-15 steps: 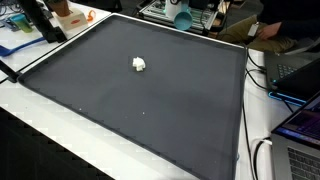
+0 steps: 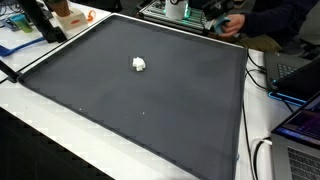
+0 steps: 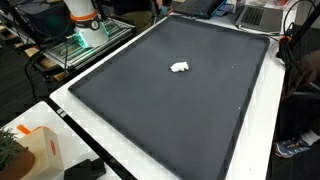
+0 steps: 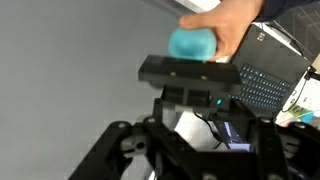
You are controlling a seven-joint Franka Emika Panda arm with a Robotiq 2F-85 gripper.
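Observation:
In the wrist view my gripper reaches up from the bottom, its dark fingers blurred. A dark bar-like shape crosses in front of them, and how far apart the fingertips stand is unclear. Just beyond is a teal cup (image 4: 192, 43), with a person's hand (image 4: 228, 22) around it. From exterior view 1, the cup (image 2: 234, 24) shows at the far right edge of the grey mat (image 2: 150, 110). A small white lump (image 2: 138, 64) lies alone on the mat; it also appears in exterior view 2 (image 3: 180, 67).
Laptops (image 2: 298, 80) line the right side, with cables beside them. Tools and a wooden block (image 2: 70, 14) occupy the far left. A plant pot (image 3: 15, 155) stands near the front left in exterior view 2. Most of the mat is bare.
The teal cup has shifted to the right, out toward the person. A hand resting at the right one second ago now has hold of the cup.

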